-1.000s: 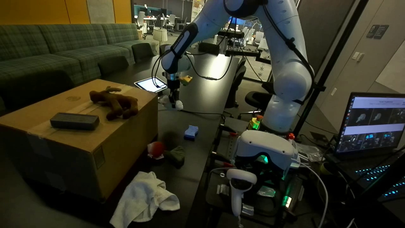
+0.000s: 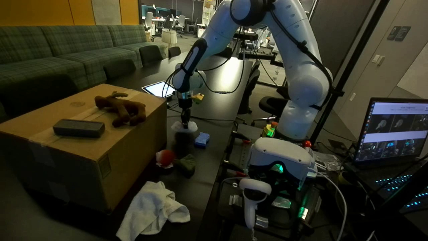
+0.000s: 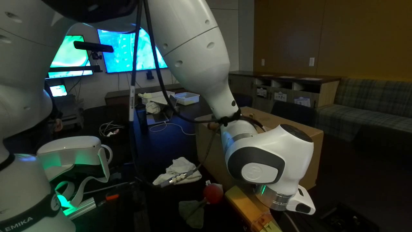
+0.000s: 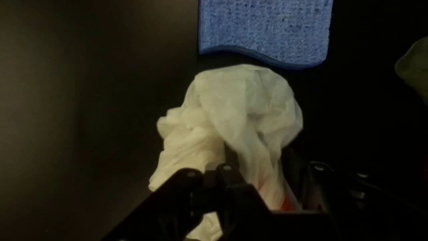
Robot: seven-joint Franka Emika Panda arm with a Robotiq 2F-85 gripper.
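A crumpled white bag or tissue, with a little red showing low on it, fills the middle of the wrist view. My gripper is at this bundle, its black fingertips close together against the white material. How firmly they pinch it cannot be made out. In exterior view 1 the bundle is right under my gripper, low over the dark table; whether it touches the tabletop is unclear. A blue sponge lies just to the right of it. My fingers are out of sight in exterior view 2.
Toward the camera in exterior view 1 lie a red ball-like item, a grey-green cloth and a white towel. A large cardboard box stands on the left. A tablet lies behind the gripper.
My gripper has come down and toward the camera, and the white bundle has moved with it, now closer to the blue sponge. The other table items have stayed put.
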